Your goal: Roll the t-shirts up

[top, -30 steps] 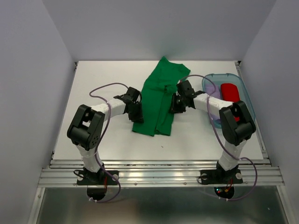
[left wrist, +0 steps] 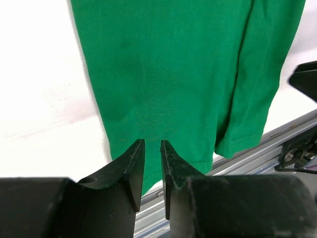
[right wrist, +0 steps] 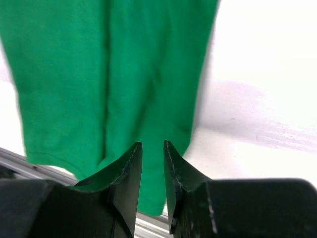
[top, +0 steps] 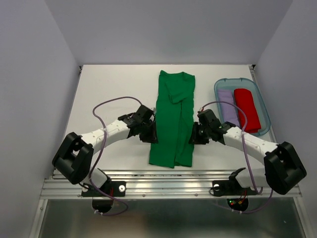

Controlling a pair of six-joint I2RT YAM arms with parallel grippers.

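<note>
A green t-shirt (top: 171, 119) lies folded lengthwise into a long strip, standing vertically in the top view, its lower end near the table's front edge. My left gripper (top: 151, 138) is at its lower left side; in the left wrist view its fingertips (left wrist: 152, 144) are close together over the cloth. My right gripper (top: 195, 139) is at the lower right side, its fingertips (right wrist: 153, 145) a little apart over the green cloth (right wrist: 74, 89). Whether either holds fabric is unclear.
A blue-rimmed bin (top: 263, 111) at the right holds a red rolled shirt (top: 246, 110) and a purple one (top: 226, 101). The white table (top: 109, 84) is clear at the left. A metal rail runs along the front edge.
Both grippers have moved toward the front edge, and the green shirt has shifted with them, now lying straighter and lower on the table.
</note>
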